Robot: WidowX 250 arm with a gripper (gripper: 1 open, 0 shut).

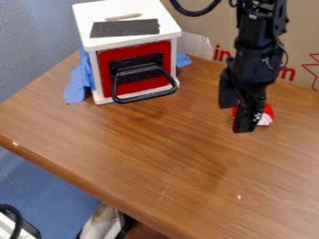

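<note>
My black gripper (244, 110) hangs low over the right part of the wooden table, its tips down in front of a small red and white object (266, 119) that is partly hidden behind it. I cannot tell whether anything is between the fingers. To the left stands a white toy oven (167, 32) with a red front, a black handle bar and a dark slab on top.
A blue cloth (75, 86) lies around the oven's base. Cardboard with red print (303, 47) stands behind. The wooden table (149, 168) is clear in front and left, with its edge dropping to a blue surface at the lower left.
</note>
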